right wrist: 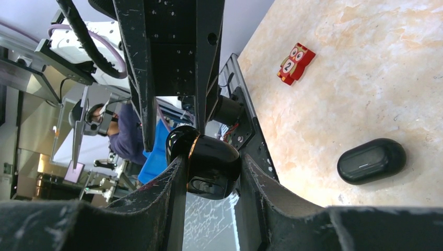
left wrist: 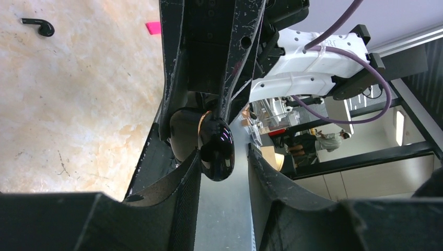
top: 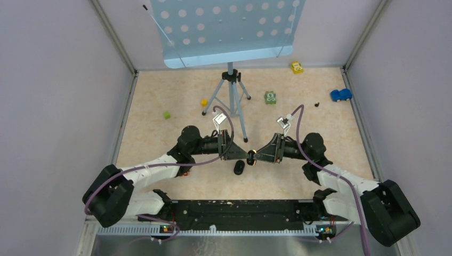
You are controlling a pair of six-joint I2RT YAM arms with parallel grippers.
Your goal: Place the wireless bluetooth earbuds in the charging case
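A glossy black case with an orange seam (right wrist: 214, 159) is between the fingers of my right gripper, shut on it above the table. At its lid end is my left gripper. In the left wrist view, one finger meets the lid (left wrist: 217, 149), while a gap shows beside the other, so whether it clamps the lid is unclear. The lid looks closed or nearly so; the case's inside is hidden. A loose black earbud with a stem (left wrist: 46, 28) lies on the table in the left wrist view. No other earbud shows.
A black rounded box (right wrist: 372, 161) lies on the table near the grippers. Beyond stand a tripod (top: 230, 88), a green toy (top: 270, 97) and a blue toy car (top: 341, 95). A red owl block (right wrist: 296, 64) lies nearer. Much of the table is bare.
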